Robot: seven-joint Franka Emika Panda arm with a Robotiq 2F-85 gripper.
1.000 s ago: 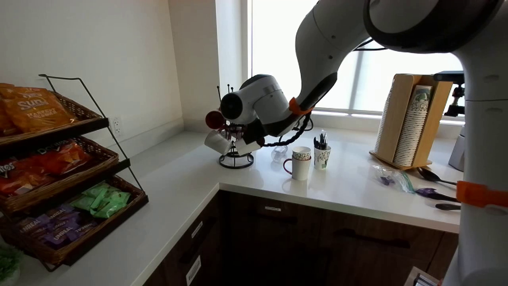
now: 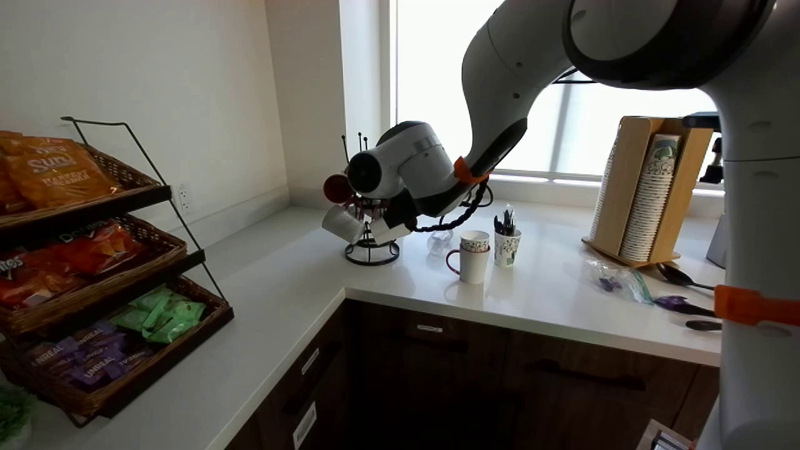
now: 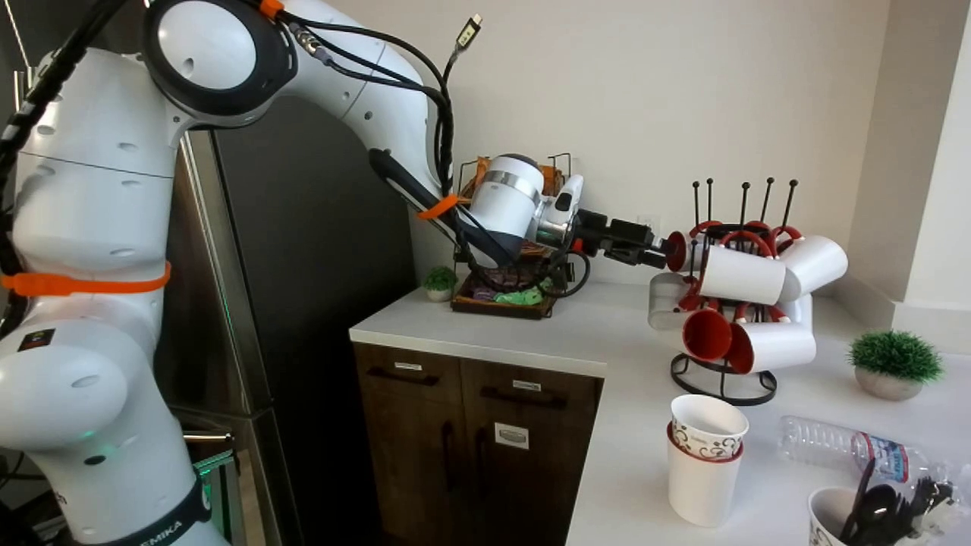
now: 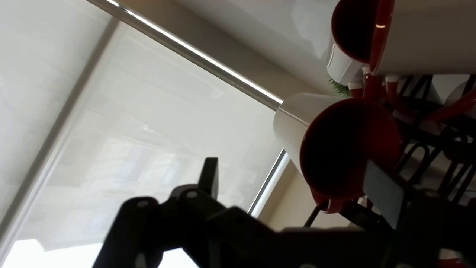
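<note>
White mugs with red insides hang from a black wire mug rack (image 3: pixel 725 387) on the counter. My gripper (image 3: pixel 662 252) reaches its rack-top level from the left. In the wrist view the gripper is open, its fingers wide apart. One finger (image 4: pixel 383 194) overlaps the red mouth of a mug (image 4: pixel 343 147); whether it touches or reaches inside, I cannot tell. The other finger (image 4: pixel 209 176) stands outside that mug, against the window blind. Exterior view 1 hides the fingers behind the arm's wrist.
A white mug (image 3: pixel 702 491) with a paper cup in it stands in front of the rack. Nearby are a plastic bottle (image 3: pixel 842 446), a cutlery cup (image 2: pixel 507 249) and a small plant (image 3: pixel 894 359). A snack rack (image 2: pixel 112 277) occupies the left counter, with bare counter before the mug rack.
The arm has shifted slightly, its wrist a little lower in exterior view 1 and the upper arm a bit further left. The mugs and counter items look unmoved.
</note>
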